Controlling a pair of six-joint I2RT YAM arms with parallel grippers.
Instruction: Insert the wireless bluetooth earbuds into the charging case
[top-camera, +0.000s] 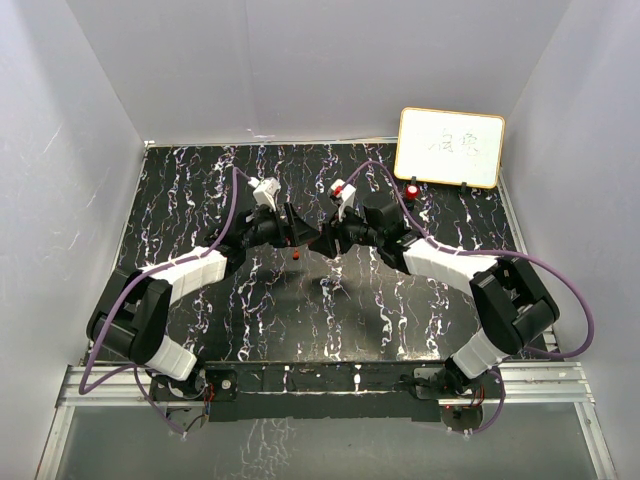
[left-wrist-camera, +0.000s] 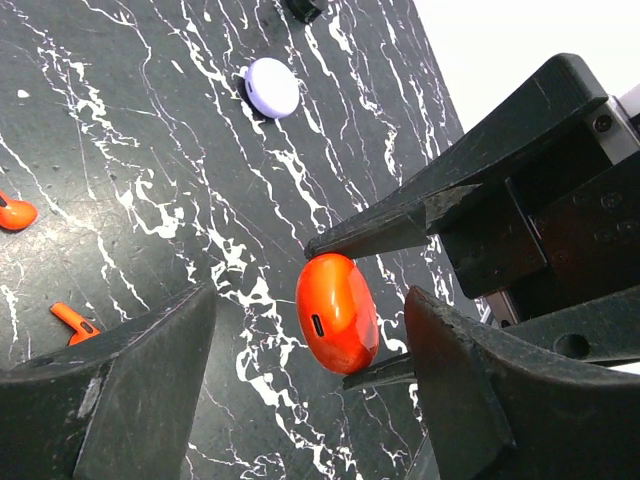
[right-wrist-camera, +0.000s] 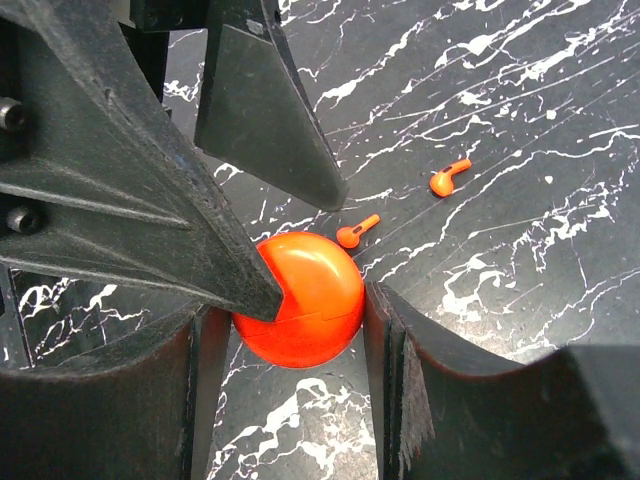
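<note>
The orange charging case (left-wrist-camera: 337, 312), closed and rounded with a small dark port slot, is held above the table by my right gripper, shut on its sides. My left gripper stands part open around the case, and in the right wrist view one of its fingers (right-wrist-camera: 225, 250) overlaps the case's face; contact is unclear. Two orange earbuds lie on the table, one earbud (right-wrist-camera: 357, 232) nearer the case and another earbud (right-wrist-camera: 450, 178) beyond it. From the top view the case is hidden between the grippers.
A lavender round object (left-wrist-camera: 271, 88) lies on the dark marbled table. At the back right stands a whiteboard (top-camera: 450, 147), with a red-topped object (top-camera: 411, 191) in front. The front half of the table is clear.
</note>
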